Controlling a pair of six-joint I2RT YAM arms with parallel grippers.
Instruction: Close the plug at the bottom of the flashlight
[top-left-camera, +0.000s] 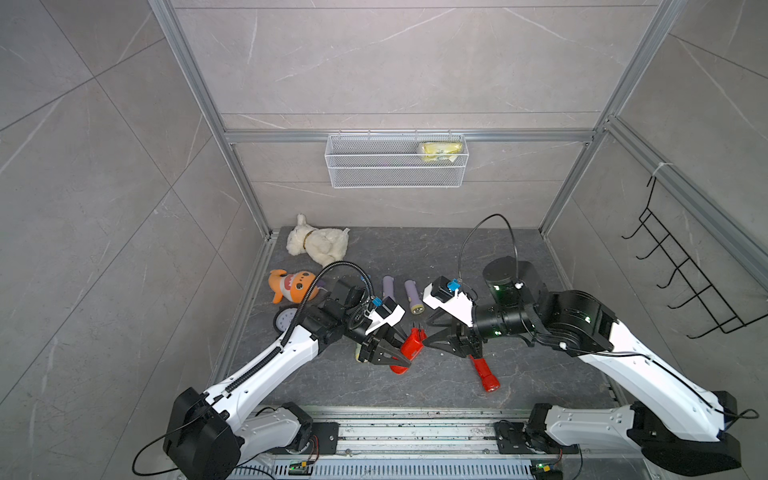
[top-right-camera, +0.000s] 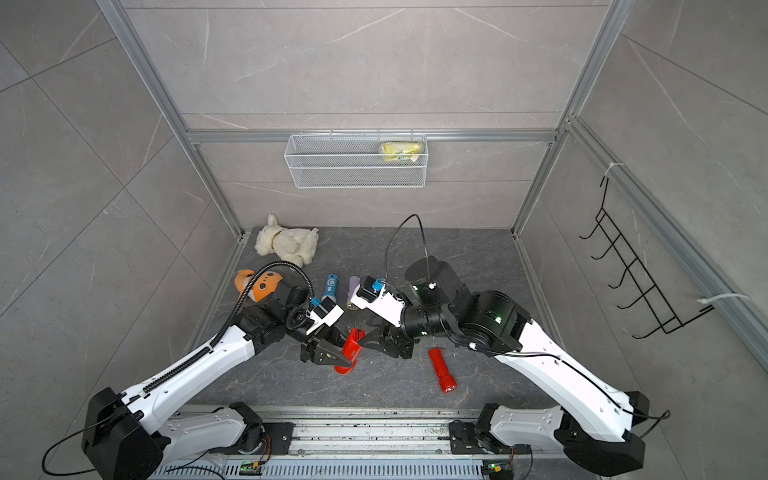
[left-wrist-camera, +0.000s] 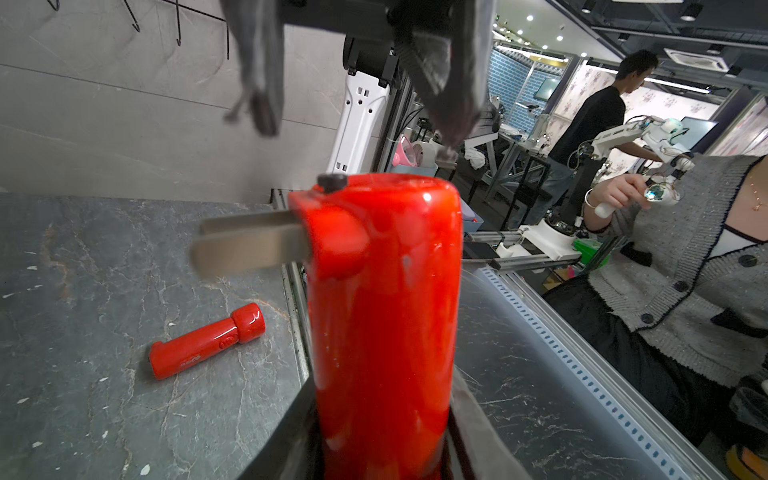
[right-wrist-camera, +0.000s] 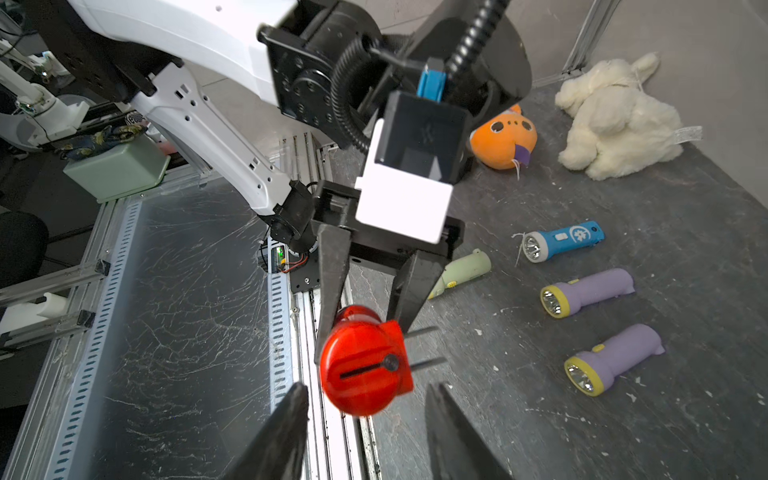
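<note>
A red flashlight (left-wrist-camera: 384, 336) is upright in the left wrist view, gripped by my left gripper (top-left-camera: 396, 356), which is shut on it. At its top end, seen face-on in the right wrist view (right-wrist-camera: 356, 376), a folding plug stands out with two metal prongs. My right gripper (top-left-camera: 432, 336) is open, its fingers just beside that end with nothing between them. A second red flashlight lies on the grey table to the right.
Two purple flashlights (right-wrist-camera: 620, 352), a blue one (right-wrist-camera: 564, 240) and a pale green one (right-wrist-camera: 468, 268) lie on the table. An orange plush (top-left-camera: 292, 285) and a white plush (top-left-camera: 320, 244) are at the left. A wire basket (top-left-camera: 396, 160) hangs on the back wall.
</note>
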